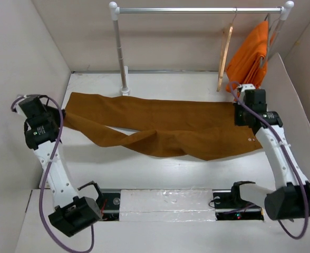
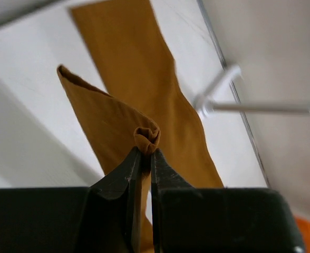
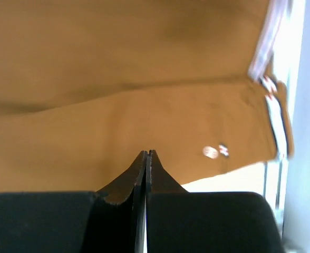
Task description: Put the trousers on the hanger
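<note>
Brown trousers (image 1: 171, 113) lie across the white surface, one leg straight along the back. The other leg's end rises toward my left gripper (image 1: 60, 113), which is shut on it; in the left wrist view the cloth bunches between the fingertips. My right gripper, over the waist end at the right, is shut with nothing showing between its fingers. Two buttons and the waist edge show in the right wrist view. The wooden hanger (image 1: 224, 55) hangs from the metal rail (image 1: 197, 10), bare.
An orange cloth (image 1: 250, 55) hangs at the rail's right end, close behind my right arm. The rack's left post (image 1: 119, 52) stands on the surface behind the trousers. Bare white surface (image 1: 160, 174) lies in front of them.
</note>
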